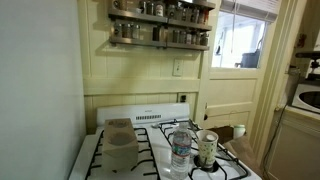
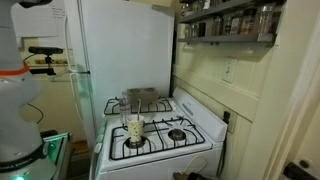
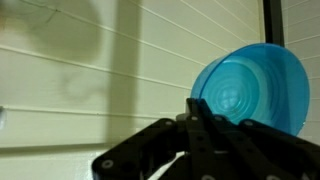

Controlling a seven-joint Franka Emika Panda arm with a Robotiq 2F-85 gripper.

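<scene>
In the wrist view my gripper is shut, its dark fingers closed together. Right at the fingertips lies the near edge of a round, translucent blue cup or bowl [image 3: 240,85], with its open side and ringed inside toward the camera. Whether that thin rim is pinched between the fingers or only lies behind them, I cannot tell. Pale panelled boards fill the background there. Neither exterior view clearly shows the gripper or the blue vessel.
The white stove [image 2: 165,150] bears a grey box [image 1: 120,146], a clear water bottle [image 1: 181,150] and a patterned cup [image 1: 207,148]. A small white cup [image 1: 239,131] is behind to the right. Jar shelves [image 1: 160,20] hang above. Part of a white arm [image 2: 22,110] stands at left.
</scene>
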